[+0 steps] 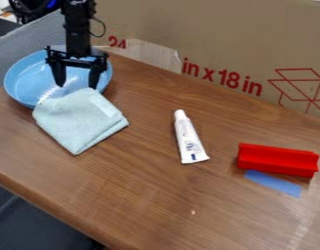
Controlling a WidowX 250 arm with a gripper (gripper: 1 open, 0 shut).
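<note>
My gripper (pixel 77 70) is open, its black fingers pointing down over the light blue bowl (pixel 23 79) at the back left. A folded pale cloth (pixel 81 121) lies on the wooden table at the bowl's front edge, just below the fingers. I cannot tell whether the fingertips touch anything. A white tube (pixel 190 138) lies near the table's middle.
A red object (pixel 277 161) lies at the right beside a blue strip (pixel 271 183). A cardboard box (pixel 221 39) backs the table (pixel 149 205). The front and middle of the table are mostly clear.
</note>
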